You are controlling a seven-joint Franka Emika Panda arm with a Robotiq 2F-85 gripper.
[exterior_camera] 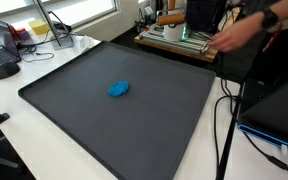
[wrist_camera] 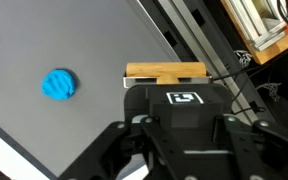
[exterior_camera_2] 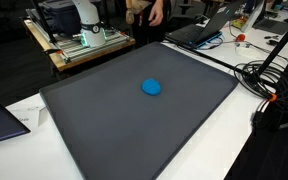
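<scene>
A crumpled blue cloth-like item [wrist_camera: 58, 84] lies on the dark grey board; in exterior view 1 the same blue item [exterior_camera: 118, 89] is near the board's middle. In the wrist view, my gripper is shut on a wooden-handled tool [wrist_camera: 164, 70], whose light wooden bar and pale metallic strip stick out ahead of the fingers. The tool's far end cannot be made out. In exterior view 1 the tan wooden piece [exterior_camera: 171, 18] shows at the top, beyond the board's edge and well away from the blue item.
The grey board [exterior_camera_2: 114, 120] is otherwise bare. A person's hand [exterior_camera: 229, 38] is at the upper right. Laptops, cables and a small stand lie around the board. Black cables [exterior_camera: 224, 100] run down its right side.
</scene>
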